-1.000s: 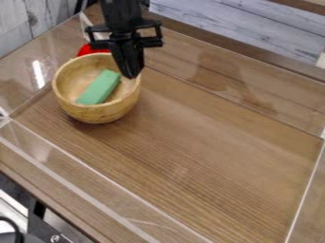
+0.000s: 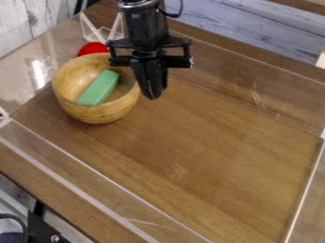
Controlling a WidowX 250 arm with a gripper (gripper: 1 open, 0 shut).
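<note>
A wooden bowl (image 2: 82, 111) sits at the left of the table with a green block (image 2: 98, 87) lying inside it. My black gripper (image 2: 151, 84) hangs above and just right of the bowl's right rim, fingers pointing down. Whether anything is between its fingers, and how far apart they are, I cannot tell clearly. A red object (image 2: 93, 47) lies behind the bowl, partly hidden by the arm.
The wooden table (image 2: 210, 152) is clear across its middle, right and front. A pale wall stands beyond the back edge, and the table's left edge runs close beside the bowl.
My gripper has moved right and a little down, from over the bowl's back right to beside its right rim. The bowl and green block look about the same.
</note>
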